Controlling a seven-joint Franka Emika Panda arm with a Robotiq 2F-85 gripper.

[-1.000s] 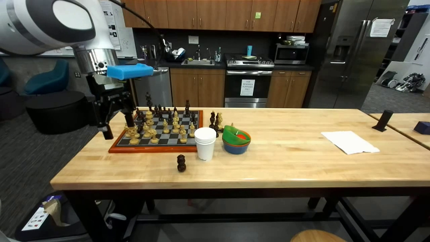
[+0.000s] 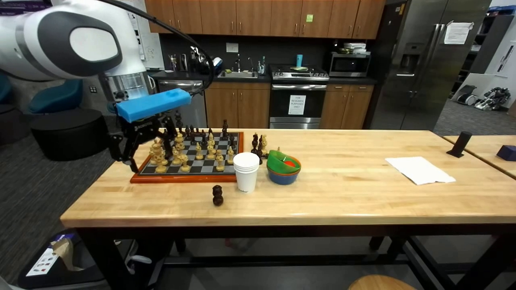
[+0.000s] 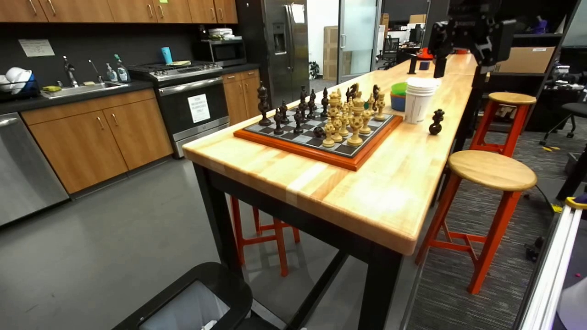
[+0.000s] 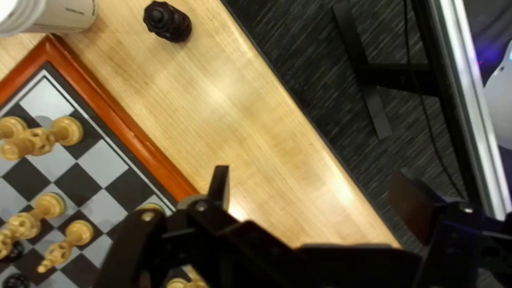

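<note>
My gripper [image 2: 153, 158] hangs open near the left end of the table, in front of the chessboard's left part in exterior view 1. In the wrist view, the fingers [image 4: 220, 187] stand wide apart with nothing between them. Light chess pieces [image 2: 185, 163] and dark chess pieces [image 3: 264, 104] stand on the chessboard [image 2: 193, 178]. A single dark chess piece [image 2: 217, 195] is off the board, on bare wood near the table's front edge. It also appears as a dark piece [image 4: 168, 21] at the top of the wrist view, well away from the fingers.
White stacked cups [image 2: 246, 173] stand at the board's front right corner. Beside them are a green bowl [image 2: 278, 162] and a blue bowl [image 2: 283, 179]. A white sheet [image 2: 419, 170] lies farther right. Much of the right side of the table [image 2: 348, 193] is clear.
My gripper has come lower and turned, its fingers now looking wider apart in exterior view 1. The blue block on the wrist has dropped and tilted. Pieces, cups and bowls have not moved.
</note>
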